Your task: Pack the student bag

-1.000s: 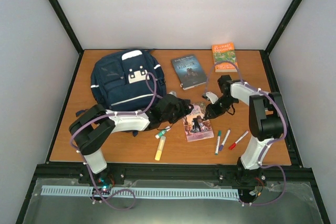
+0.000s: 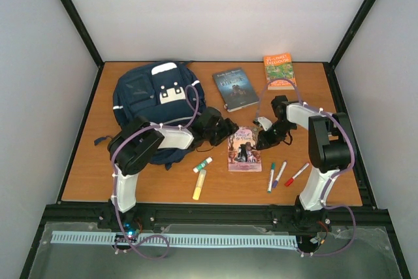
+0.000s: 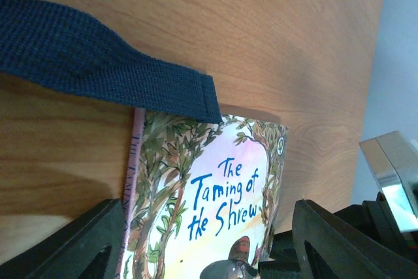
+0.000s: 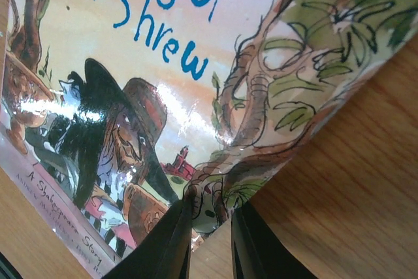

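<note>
The pink "Taming of the Shrew" book lies flat near the middle of the table, cover up. My left gripper is part open at its upper left corner in the top view; its fingers stand wide apart over the cover, gripping nothing. On the right, my right gripper is shut on the book's edge. A dark blue strap overlaps one end of the cover in the left wrist view. The navy student bag rests at the back left, partly hidden by my left arm.
A dark book and an orange-green book lie at the back. In front are a glue stick, a yellow highlighter and green, purple and red markers. The front right corner is clear.
The pink book has turned slightly clockwise and now lies squarer to the table. My left gripper moved down and toward the back. The right arm has hardly moved.
</note>
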